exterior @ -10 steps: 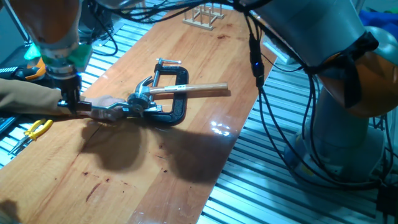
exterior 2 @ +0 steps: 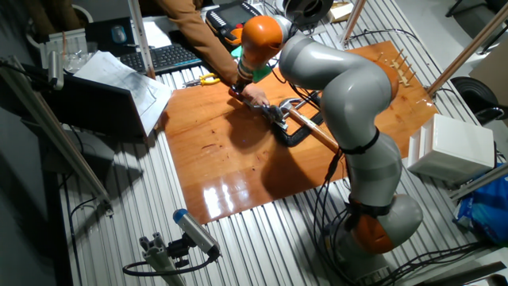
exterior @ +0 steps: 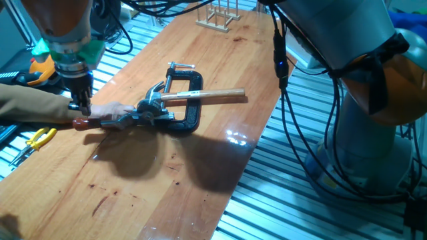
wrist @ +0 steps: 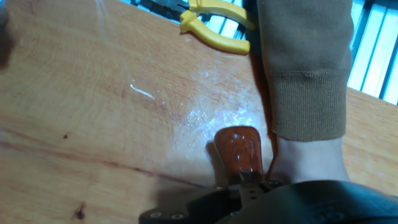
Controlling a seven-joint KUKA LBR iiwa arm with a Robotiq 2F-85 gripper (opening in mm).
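Observation:
My gripper (exterior: 83, 107) points down at the left side of the wooden table, just above a tool with a glossy red-brown handle (exterior: 81, 124). In the wrist view that handle (wrist: 239, 149) emerges from behind the dark gripper parts at the bottom edge. A person's hand (exterior: 112, 112) is at the tool, close beside my gripper. Whether the fingers touch the handle, and how far apart they stand, is hidden. Right of the hand lies a black C-clamp (exterior: 193, 110), with a wooden-handled hammer (exterior: 223, 93) across it.
The person's brown sleeve (wrist: 305, 93) reaches in right beside my gripper. Yellow-handled pliers (wrist: 214, 37) lie at the table's edge. A small wooden rack (exterior: 217, 19) stands at the far end. Bare wood (exterior: 133, 207) fills the near part of the table.
My gripper has shifted slightly right over the last second. The tool's red-brown handle now shows below it, where it was not visible before. Clamp and hammer have stayed in place.

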